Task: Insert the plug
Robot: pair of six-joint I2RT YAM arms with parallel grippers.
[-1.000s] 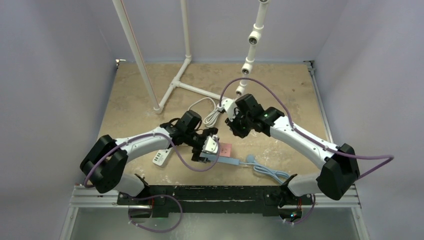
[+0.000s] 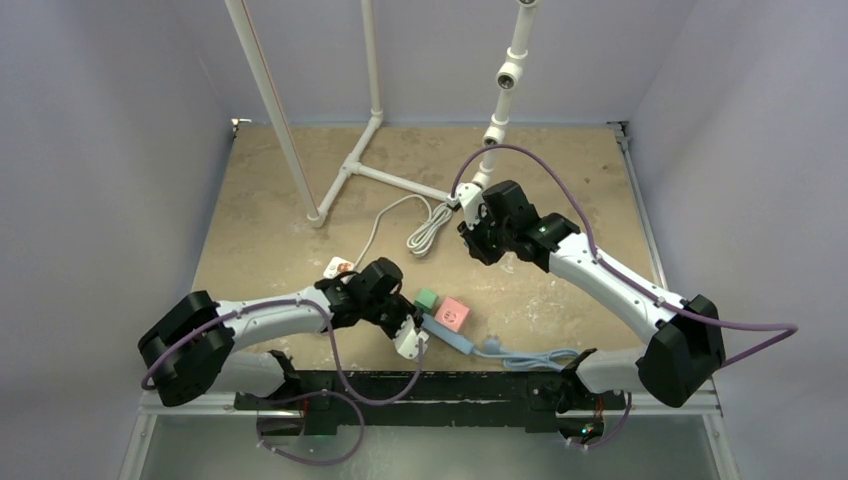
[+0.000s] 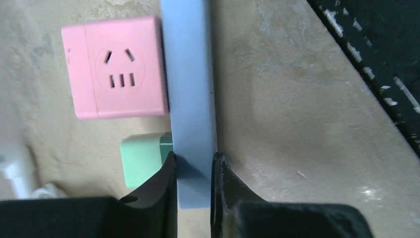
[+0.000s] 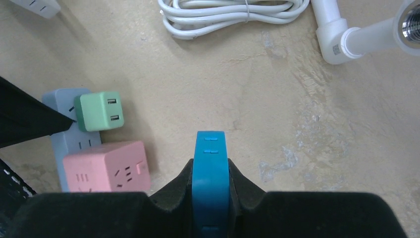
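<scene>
My left gripper is shut on the end of the light-blue power strip (image 2: 447, 331), which lies on the table. The pink socket cube (image 3: 114, 67) and green cube (image 4: 101, 111) are beside the strip; the green one has slots on its face. In the right wrist view a bright blue block (image 4: 210, 173) sits between the fingers of my right gripper, which is raised right of the cubes in the top view.
A white strip (image 2: 338, 267) lies behind my left arm, with coiled white cable (image 2: 428, 228) and white pipes at the back. Light-blue cable (image 2: 530, 358) lies at front right. The table's right side is fairly clear.
My left gripper has moved toward the front, and the strip's left end has swung. The green cube has come into view in the top view. The right arm shifted slightly rightward.
</scene>
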